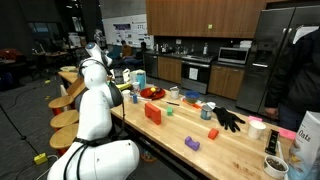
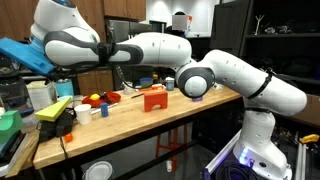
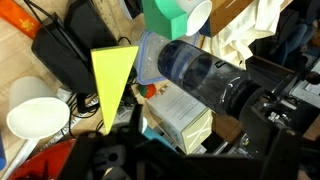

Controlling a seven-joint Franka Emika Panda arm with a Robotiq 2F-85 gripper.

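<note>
My gripper stands open over a cluttered end of the table, its dark fingers spread apart at the lower right of the wrist view. A dark, see-through bottle-like item lies just above them, and a pale box shows between and below them. To the left are a yellow wedge-shaped item, a black object and a white cup. A green item is at the top. In exterior view 1 the arm reaches to the far left; its fingertips are too small to make out there.
Along the long table sit a red block, a red bowl, a purple block, black gloves and a white cup. A person stands at the right. Bare tabletop lies around the purple block.
</note>
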